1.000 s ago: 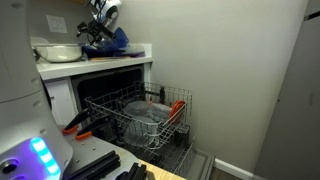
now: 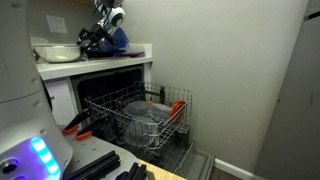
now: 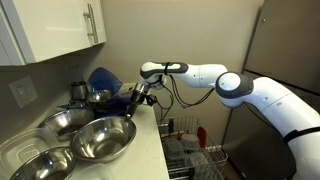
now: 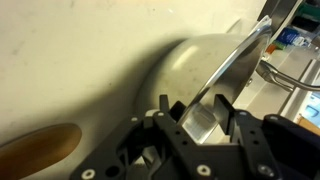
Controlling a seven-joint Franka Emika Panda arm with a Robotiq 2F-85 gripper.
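A metal bowl (image 4: 185,75) fills the middle of the wrist view, its bright rim running diagonally upward. My gripper is at the near part of this rim, fingers partly apart; the rim passes between the fingers, and firm contact cannot be made out. In exterior view 2 the gripper (image 3: 132,108) is over the counter, close to the back edge of a large metal bowl (image 3: 103,142). From exterior view 1 the gripper (image 2: 92,40) looks small and dark, beside the bowls on the counter at upper left.
More bowls (image 3: 68,121) crowd the counter along the wall, with a blue item (image 3: 103,78) behind. A brown rounded object (image 4: 40,149) lies at lower left in the wrist view. Below the counter, the dish rack (image 2: 140,115) is pulled out, holding dishes and red-orange items (image 2: 177,108).
My arm and gripper have come down a little toward the bowls on the counter over the last second. The dish rack and its contents look unchanged.
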